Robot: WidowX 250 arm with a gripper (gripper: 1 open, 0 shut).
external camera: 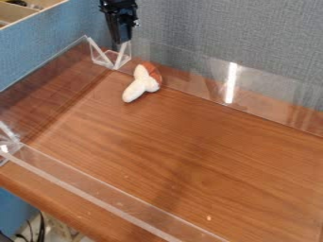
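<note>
My black gripper (119, 28) hangs at the top of the camera view, above the back left corner of the wooden table, partly out of frame; it is too small and dark to tell whether it is open or shut. A white plush-looking object (136, 89) with a reddish-orange part lies on the table below it, a little to the right, apart from the gripper.
Clear plastic walls (229, 80) edge the table, with an angled clear piece at the back left corner. Grey and blue padded panels stand behind and left. The middle and right of the table are clear.
</note>
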